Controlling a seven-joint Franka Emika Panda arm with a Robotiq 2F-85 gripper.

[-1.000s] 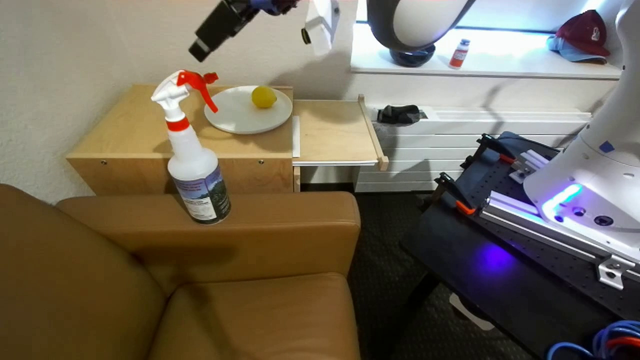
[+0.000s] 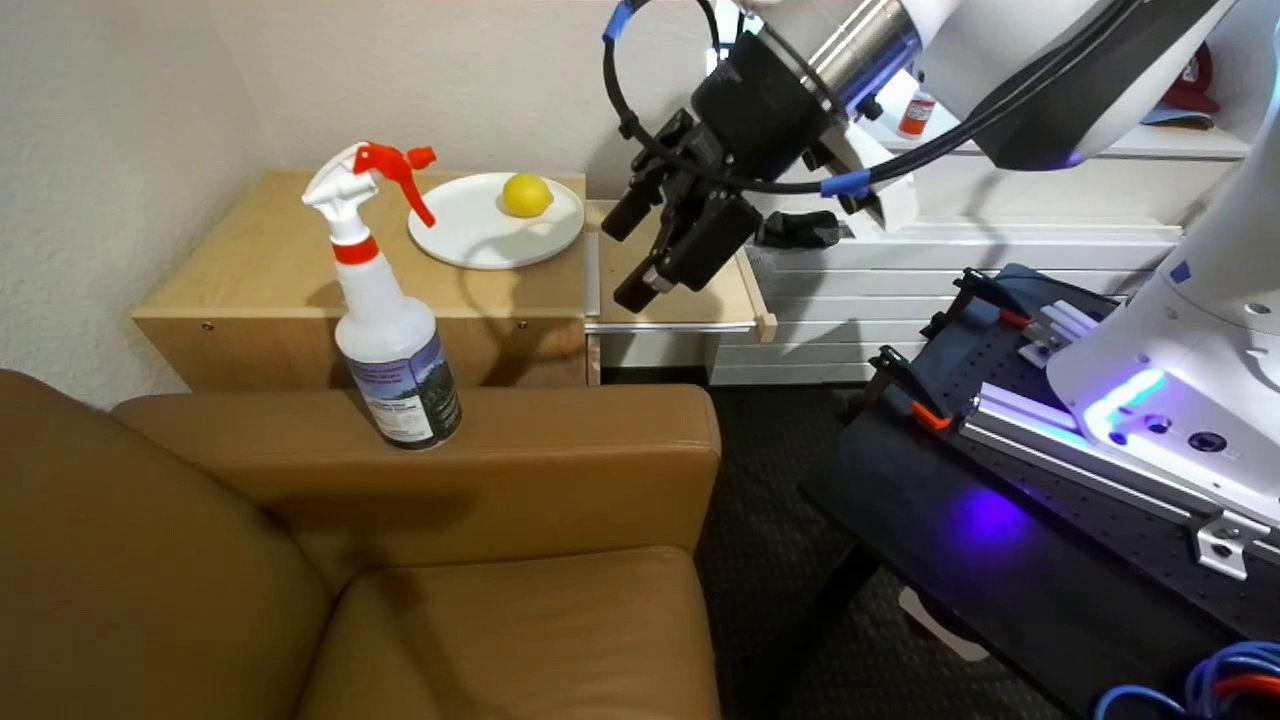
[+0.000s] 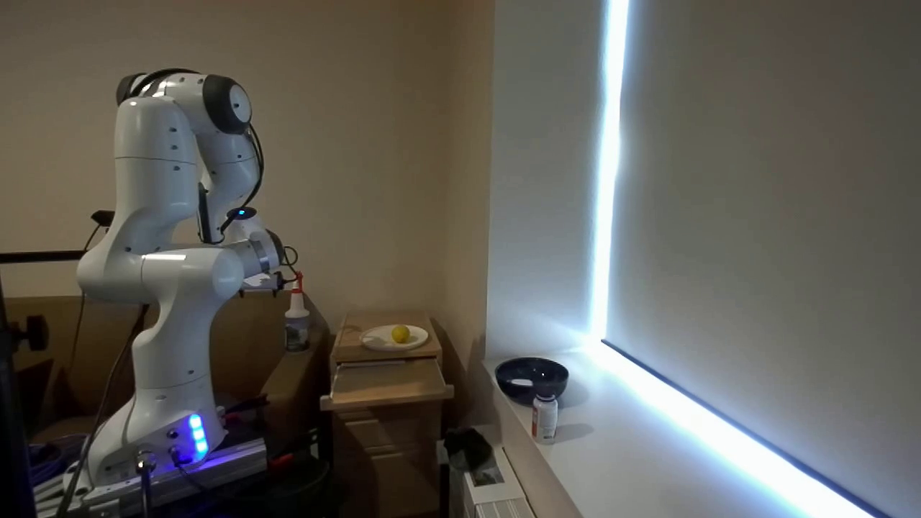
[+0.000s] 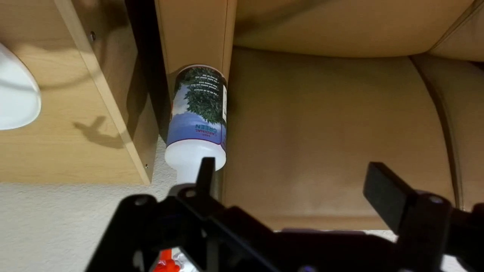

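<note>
My gripper (image 2: 623, 260) hangs in the air in exterior view 1, right of the spray bottle and near the open drawer. In the wrist view its fingers (image 4: 392, 197) stand wide apart with nothing between them, so it is open. The spray bottle (image 2: 403, 372), white with a red trigger and a landscape label, stands upright on the sofa arm. Part of its neck is hidden behind one finger in the wrist view. A yellow lemon (image 2: 527, 196) rests on the white plate (image 2: 462, 235) on top of the wooden cabinet (image 2: 240, 270).
The drawer (image 2: 717, 294) sticks out from the cabinet's right side. A brown sofa (image 2: 540, 624) fills the front left. On the windowsill stand a dark bowl (image 3: 532, 380) and a small pill bottle (image 3: 544, 419). A black cloth (image 2: 801, 229) lies on the radiator.
My gripper has come down and into view, to the right, from near the top edge above the cabinet. The bottle, plate and lemon have stayed where they were.
</note>
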